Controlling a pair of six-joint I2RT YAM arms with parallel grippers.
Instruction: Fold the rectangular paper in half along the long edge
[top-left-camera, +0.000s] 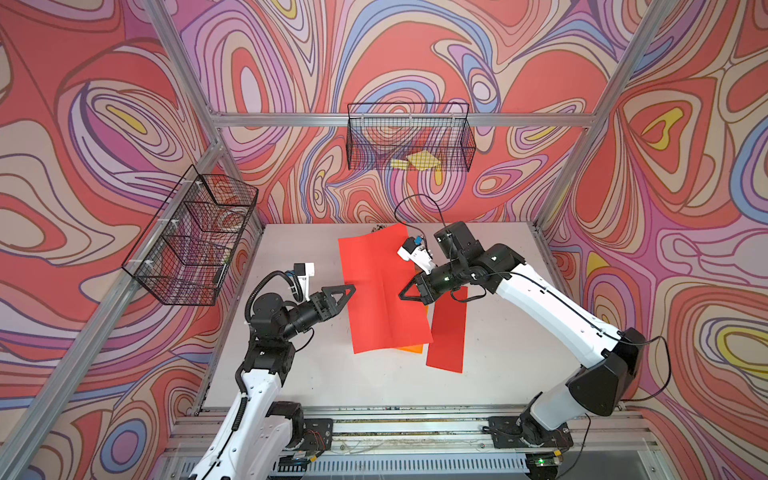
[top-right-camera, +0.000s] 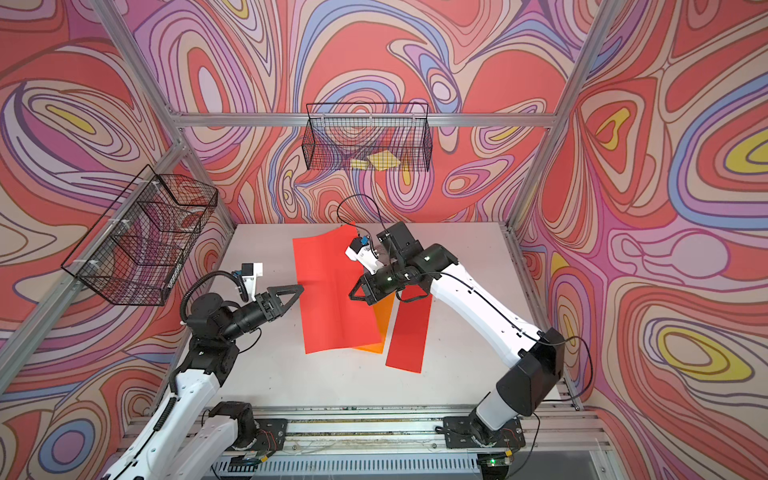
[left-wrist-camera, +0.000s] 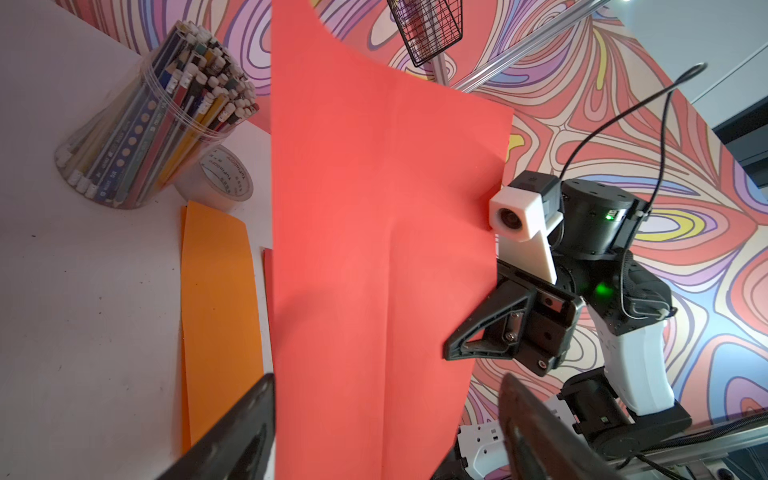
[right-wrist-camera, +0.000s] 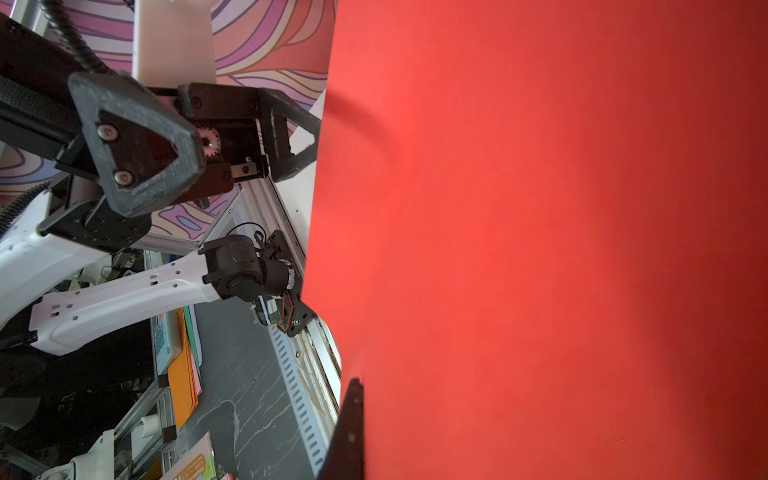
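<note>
A large red sheet of paper (top-left-camera: 368, 296) is raised off the table, with a lengthwise crease line near its middle. In the left wrist view the sheet (left-wrist-camera: 336, 280) rises steeply, its far end curling. My left gripper (top-left-camera: 346, 297) stands at its left edge, its fingers (left-wrist-camera: 524, 424) spread apart on either side of the paper. At the opposite side, my right gripper (top-left-camera: 402, 297) is shut on the sheet. Red paper (right-wrist-camera: 544, 240) fills most of the right wrist view, beside the dark edge of one finger (right-wrist-camera: 349, 432).
Orange paper (top-right-camera: 384, 320) lies partly under the raised sheet, and a narrow red folded paper (top-left-camera: 446, 340) lies to its right. A cup of pencils (left-wrist-camera: 152, 120) and a tape roll (left-wrist-camera: 217, 176) stand at the back. The table's front and right are clear.
</note>
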